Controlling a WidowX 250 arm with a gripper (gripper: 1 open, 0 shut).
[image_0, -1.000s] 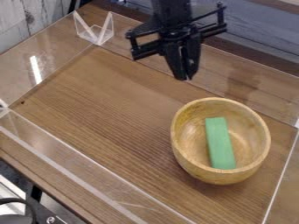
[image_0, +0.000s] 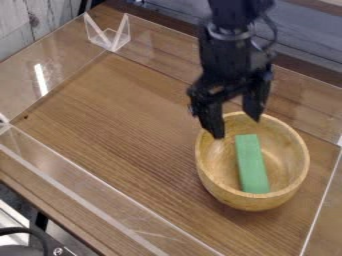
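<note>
The black gripper (image_0: 234, 105) hangs over the far rim of a round yellow bowl (image_0: 214, 178) on the right of the camera view, its fingers pointing down and spread open, with nothing visible between them. A green block (image_0: 251, 162) lies lengthwise inside the bowl, below and in front of the fingers.
The wooden table (image_0: 100, 130) is clear at left and centre. A clear wire-like or plastic holder (image_0: 110, 30) stands at the back left. Raised edges border the table, and dark cables show at the lower left.
The gripper has come forward and down from the back of the table toward the bowl. The bowl and green block look unmoved.
</note>
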